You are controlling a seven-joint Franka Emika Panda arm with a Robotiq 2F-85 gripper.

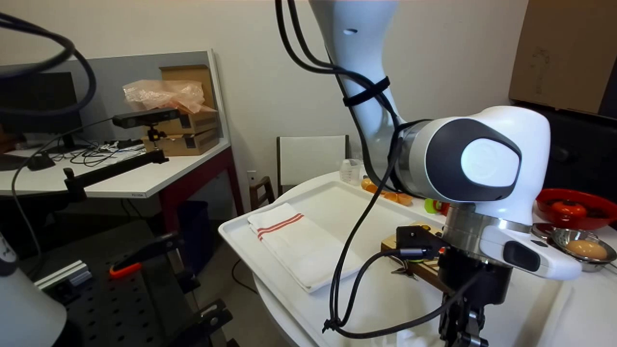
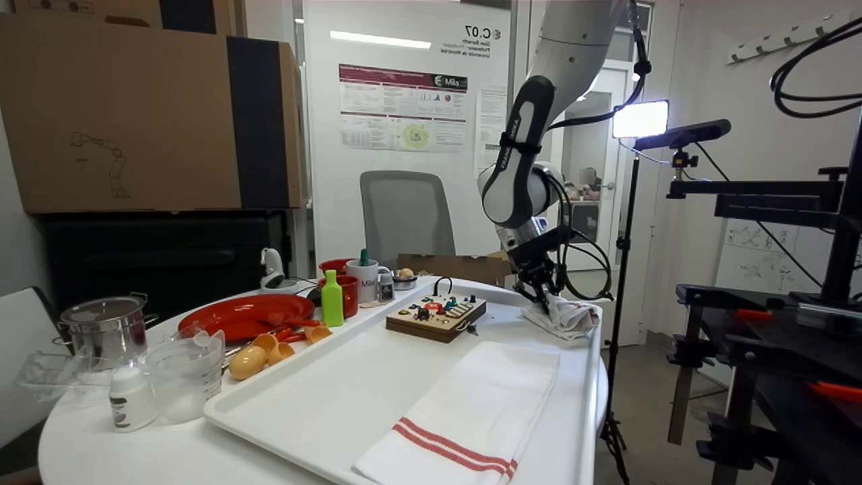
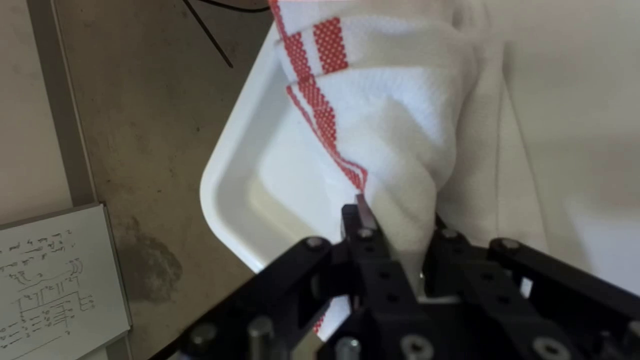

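A crumpled white towel with red stripes (image 3: 396,114) runs up between the black fingers of my gripper, which is shut on it. Exterior view 2 shows the bunched towel (image 2: 567,318) against the tray's corner, touching the tray, with the gripper (image 2: 545,300) tilted over it. In exterior view 1 the fingertips are at the bottom edge and the held towel is mostly out of sight. A second white towel (image 2: 477,404), red-striped at one end, lies flat and folded on the white tray (image 2: 299,404).
On the tray sits a wooden board with knobs and switches (image 2: 436,316), partly hidden by the arm in exterior view 1. Beyond the tray stand a green bottle (image 2: 332,299), a mug (image 2: 363,281), egg shapes (image 2: 248,362) and a measuring cup (image 2: 174,380). In exterior view 2 the tray's near left part is bare.
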